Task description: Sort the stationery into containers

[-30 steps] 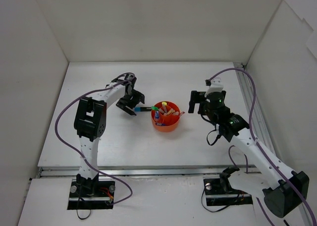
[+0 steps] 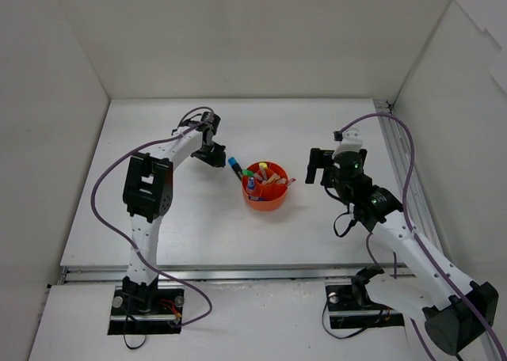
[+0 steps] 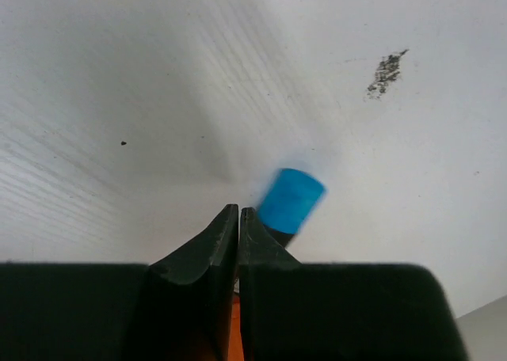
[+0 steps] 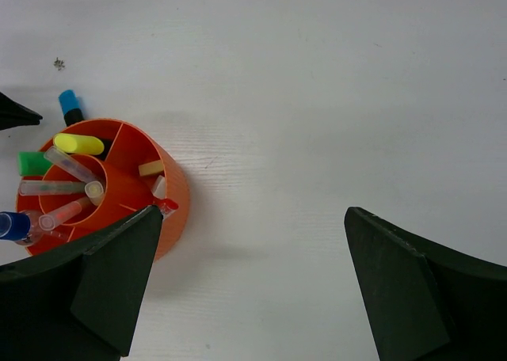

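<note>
An orange divided container [image 2: 264, 204] [image 4: 176, 191] holds several pens and markers: yellow [image 4: 77, 144], green [image 4: 33, 163], blue-capped [image 4: 13, 226], plus pink and clear ones. A blue-and-black marker [image 2: 235, 168] [image 3: 290, 201] [image 4: 69, 104] lies on the table against or beside the container's back-left side. My left gripper [image 2: 218, 160] is just left of that marker, shut, with nothing showing between its fingers. My right gripper [image 2: 315, 166] hangs open and empty to the right of the container.
The white table [image 2: 158, 218] is clear in front, behind and right of the container. Walls [image 2: 261, 44] bound the table at back and sides.
The blue-and-black marker has swung from lying level to slanting, its blue end now raised toward the back. My left gripper has shifted slightly back and now points differently.
</note>
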